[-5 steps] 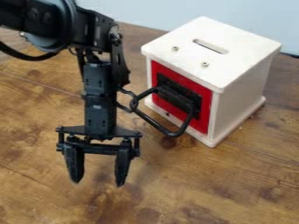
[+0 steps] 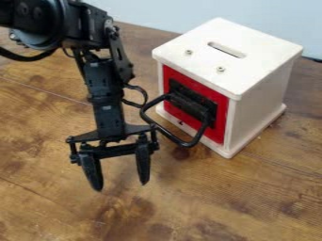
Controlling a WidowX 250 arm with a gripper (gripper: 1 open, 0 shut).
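Note:
My black gripper (image 2: pixel 117 168) hangs over the wooden table at the left of the camera view, fingers pointing down and apart, nothing between them. To its upper right stands a white box (image 2: pixel 255 94) with a slot and two screws on top, a red front panel (image 2: pixel 219 135) and a black fixture with a large loop handle in front. The gripper sits left of and below the handle, apart from the box.
The wooden table (image 2: pixel 227 198) is clear in front of the box and to its right. A pale wall (image 2: pixel 251 14) runs behind. A black cable loops beside the arm.
The gripper has moved slightly right and up and turned a little, its fingers now tilted. The box has not moved.

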